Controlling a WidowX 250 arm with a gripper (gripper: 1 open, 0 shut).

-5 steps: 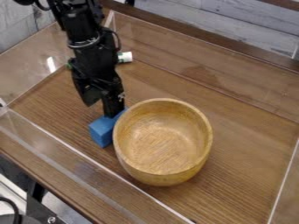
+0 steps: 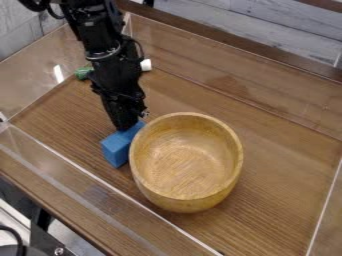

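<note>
The black gripper (image 2: 131,122) reaches down from the top left, its fingertips low at the back of a blue block (image 2: 115,151). The block sits on the wooden table just left of a large tan bowl (image 2: 186,175), close against it. The fingertips are small and dark; nothing shows clearly between them, and the gripper looks shut.
Small green and white objects (image 2: 143,65) lie at the back left behind the arm. The right and back of the wooden table (image 2: 274,100) are otherwise clear. A raised edge runs along the left and front left.
The gripper has shifted slightly and its shape at the lower end looks narrower. The blue block and the bowl are in about the same places.
</note>
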